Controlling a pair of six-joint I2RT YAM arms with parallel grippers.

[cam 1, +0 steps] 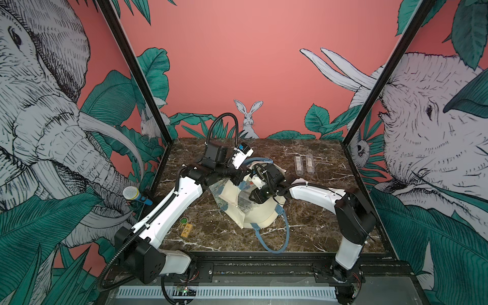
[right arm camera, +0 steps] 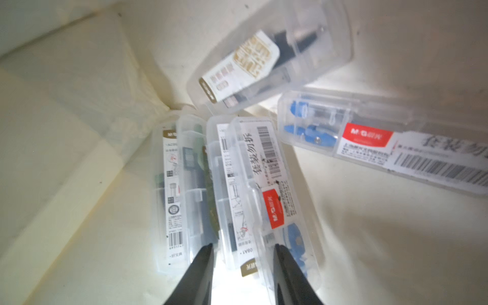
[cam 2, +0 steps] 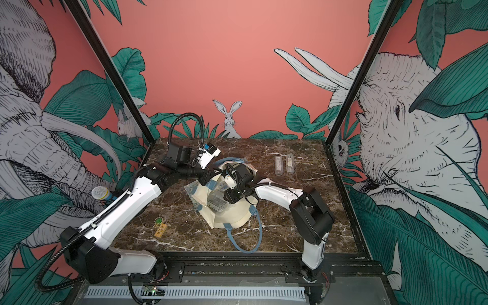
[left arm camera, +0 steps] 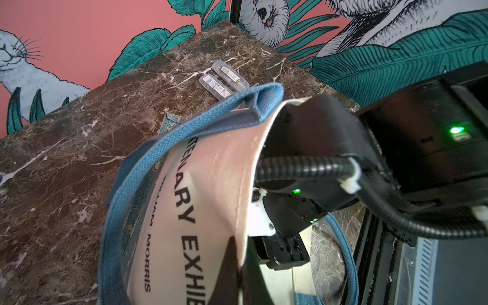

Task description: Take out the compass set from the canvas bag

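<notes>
The cream canvas bag (cam 1: 264, 211) lies with its mouth open mid-table. In the left wrist view my left gripper is shut on the bag's thin upper rim. My right gripper reaches inside the bag, its fingers (right arm camera: 198, 274) some way apart at the lower ends of clear plastic compass set boxes. A box with a red label, the compass set (right arm camera: 272, 203), and the box beside it run down to these fingers, with plastic between them. Another compass set (right arm camera: 366, 137) lies to the right, and a further clear box (right arm camera: 269, 56) lies above.
Two clear boxes (cam 1: 304, 164) lie at the back right of the table. A blue strap (cam 1: 287, 233) loops out over the front. Near the left arm rests a small yellow item (cam 1: 186, 230). The table's right side is mostly clear beneath the right arm.
</notes>
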